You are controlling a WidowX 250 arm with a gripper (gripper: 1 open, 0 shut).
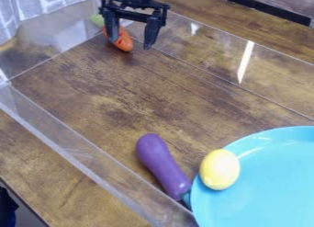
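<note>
My black gripper (pixel 131 28) hangs at the top of the view with its two fingers spread open, right over an orange toy carrot (pixel 123 42) with a green top, which is partly hidden behind it. Near the bottom a purple toy eggplant (pixel 164 165) lies left of a light blue plate (pixel 267 194). A yellow lemon (pixel 219 168) rests on the plate's left part.
A clear acrylic wall runs round the wooden work surface (pixel 110 102), along the left and across the back. The middle of the surface is clear.
</note>
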